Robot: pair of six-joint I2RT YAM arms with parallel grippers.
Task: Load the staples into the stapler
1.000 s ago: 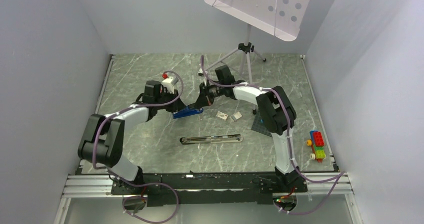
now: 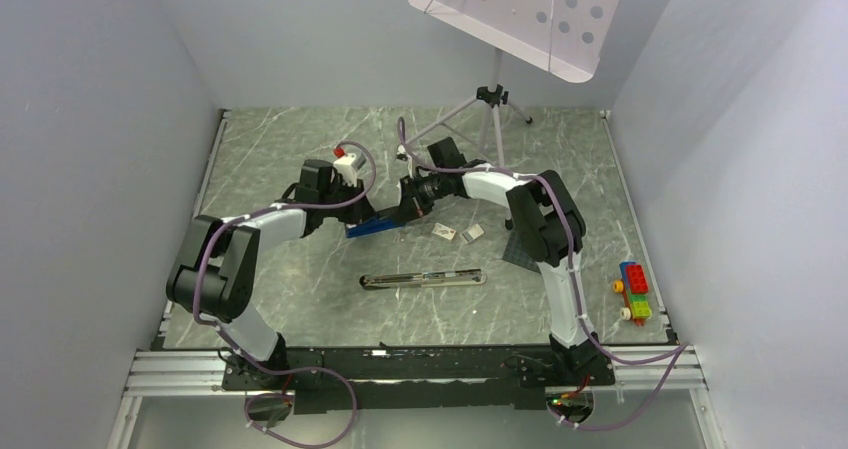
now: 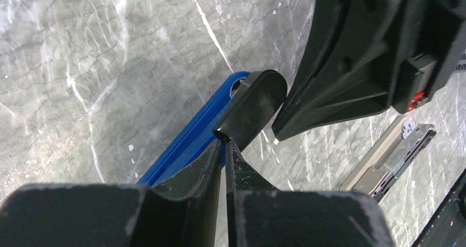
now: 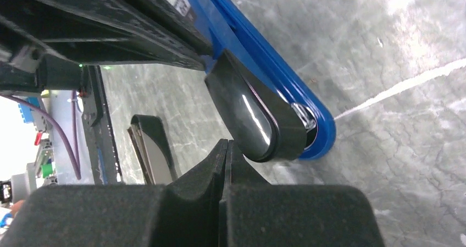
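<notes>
The blue stapler (image 2: 370,229) lies on the marble table between both grippers, its black cap at one end, seen also as a glossy black piece (image 4: 250,112) in the right wrist view. My left gripper is shut at the stapler, fingertips beneath the cap's edge; exactly what it grips is partly hidden. My right gripper is shut, its tips beside the cap, nothing visible between them. A long metal stapler part (image 2: 420,279) lies nearer the front. Two small staple packs (image 2: 444,231) lie right of the grippers.
A white stand (image 2: 497,119) stands at the back, a dark grid pad (image 2: 522,257) lies under the right arm, and a toy brick vehicle (image 2: 635,292) is at the far right. The table's left and front areas are fairly clear.
The left gripper has shifted slightly right over the last second. The right gripper has moved slightly at the stapler's right end.
</notes>
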